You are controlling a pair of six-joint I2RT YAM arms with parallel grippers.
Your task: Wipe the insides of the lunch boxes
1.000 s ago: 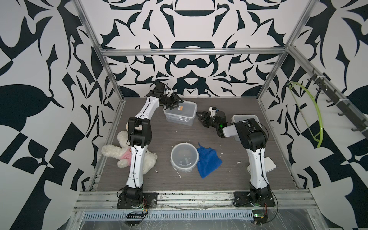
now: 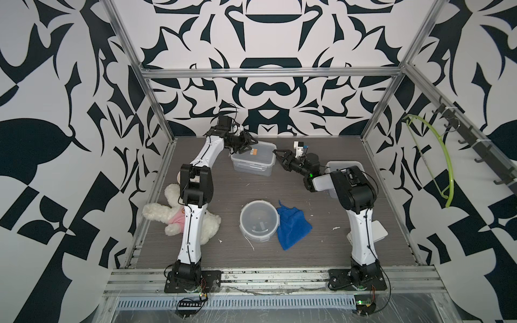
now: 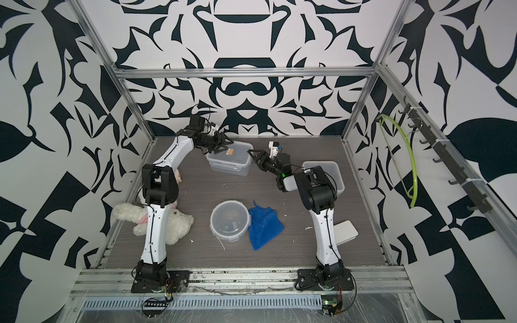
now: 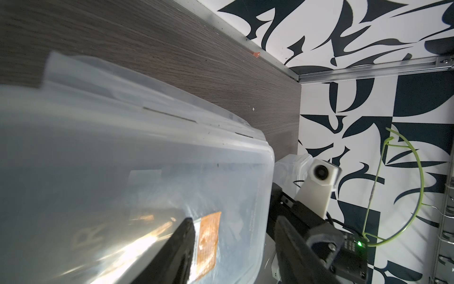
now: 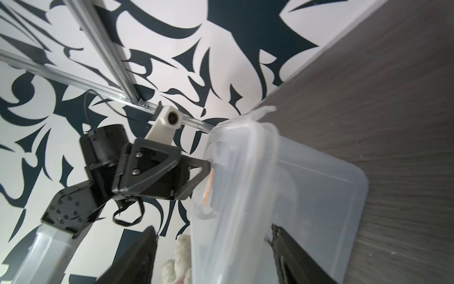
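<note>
A lidded clear lunch box [image 2: 254, 161] with an orange label stands at the back centre. My left gripper [image 2: 243, 143] is at its left end, apparently shut on it; in the left wrist view the fingertips press over the lid. My right gripper [image 2: 278, 156] is open at the box's right end; in the right wrist view the box edge [image 5: 246, 198] lies between its fingers. A round clear box [image 2: 259, 220] stands at front centre beside a blue cloth [image 2: 292, 228]. Another clear box [image 3: 334, 175] stands at the right, partly behind my right arm.
A white plush toy [image 2: 164, 214] lies at front left under my left arm. A white flat item [image 3: 345, 231] lies at front right. A green clothes hanger [image 2: 447, 161] hangs on the right wall. Bare table [image 2: 247, 188] lies between the boxes.
My right gripper has moved slightly up and leftward to the box's right end. My left gripper and the boxes look unchanged.
</note>
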